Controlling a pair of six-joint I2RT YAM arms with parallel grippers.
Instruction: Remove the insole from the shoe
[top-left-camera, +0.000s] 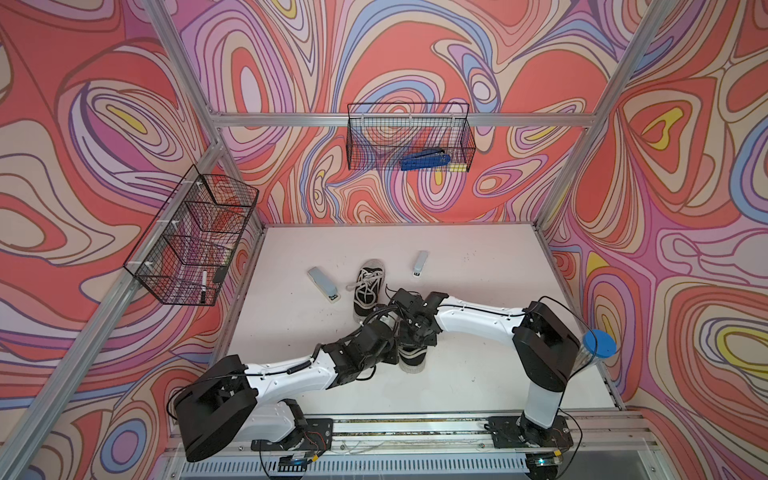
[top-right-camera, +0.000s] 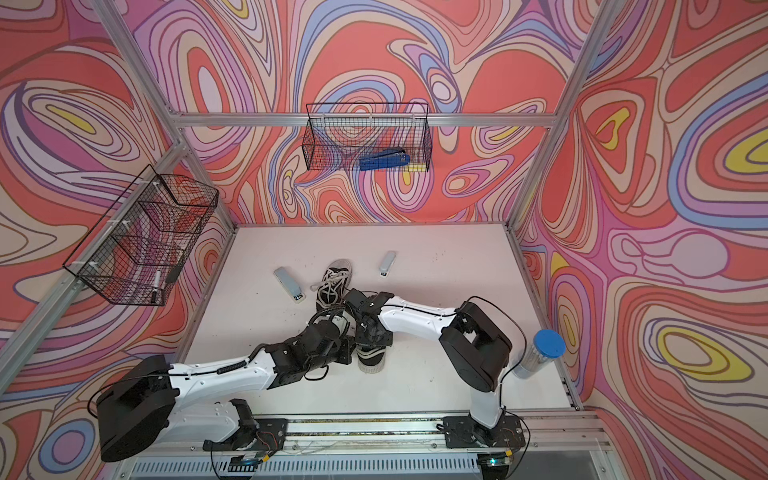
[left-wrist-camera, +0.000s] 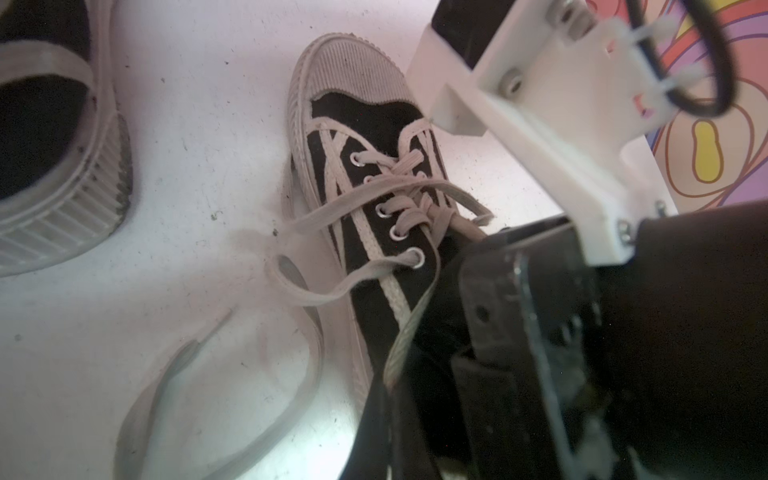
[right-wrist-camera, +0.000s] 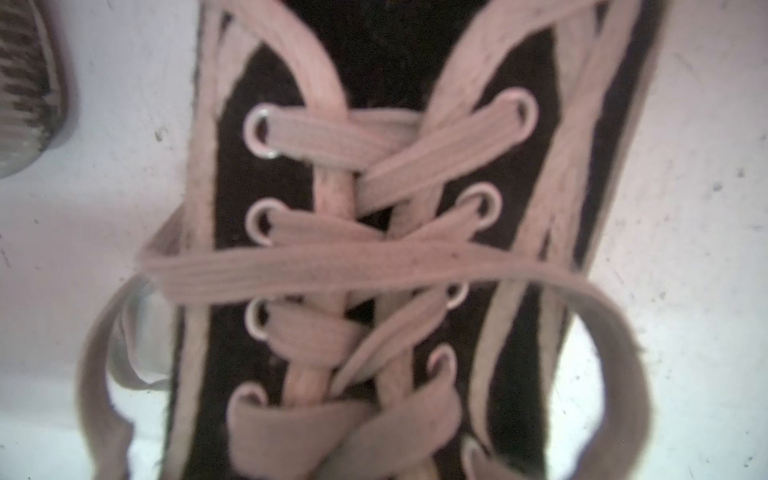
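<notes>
A black shoe with pale laces (left-wrist-camera: 392, 180) and a ribbed pale toe cap (left-wrist-camera: 352, 68) fills the middle of the left wrist view. Its loose laces trail to the left. My left gripper reaches in at the bottom edge, dark fingers together over the rear of the shoe, a pale lace pinched between them. From the right, my right gripper (top-left-camera: 413, 328) crowds over the same shoe (top-left-camera: 413, 361); its fingertips are hidden. The right wrist view shows only the laced front (right-wrist-camera: 384, 240), without fingers. No insole can be made out, since both grippers cover the shoe's opening.
Farther back and left lies the second shoe (top-left-camera: 369, 286). Two grey blocks, a larger one (top-left-camera: 324, 284) and a smaller one (top-left-camera: 421, 262), rest on the table. A blue-lidded container (top-left-camera: 599, 344) stands at the right. Bare table (top-left-camera: 480, 264) lies behind the right arm.
</notes>
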